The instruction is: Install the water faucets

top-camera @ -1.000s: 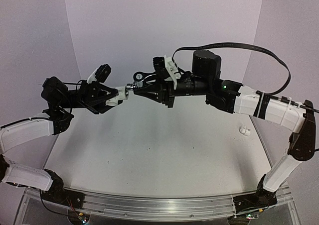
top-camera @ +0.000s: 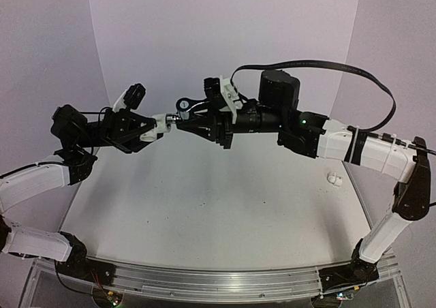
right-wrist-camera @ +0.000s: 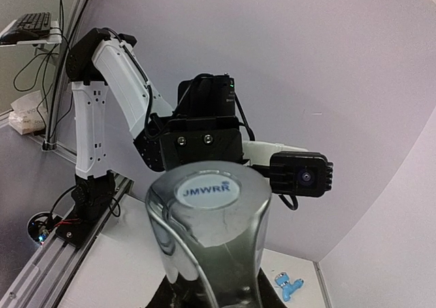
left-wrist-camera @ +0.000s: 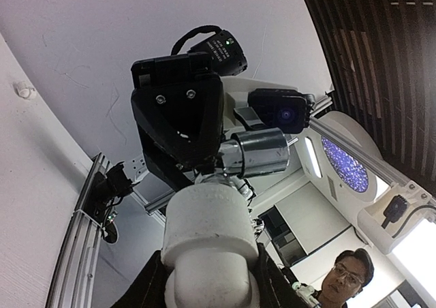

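My left gripper (top-camera: 151, 129) is shut on a white pipe fitting (left-wrist-camera: 211, 229), held up in the air and turned toward the other arm. Opposite it, my right gripper (top-camera: 182, 122) is shut on a chrome faucet (right-wrist-camera: 208, 219), whose oval label faces the right wrist camera. In the top view the faucet's threaded end meets the mouth of the white fitting; how deep it sits inside cannot be told. The left wrist view shows the chrome body (left-wrist-camera: 255, 152) just beyond the fitting's far end. The faucet hides the left gripper's fingers in the right wrist view.
A small white fitting (top-camera: 334, 178) lies at the table's right side. On the far left part of the table there is a blue fitting (right-wrist-camera: 289, 285). The middle of the white table (top-camera: 218, 212) is clear beneath the arms.
Both grippers have shifted slightly to the left together, with the fitting and faucet still in them.
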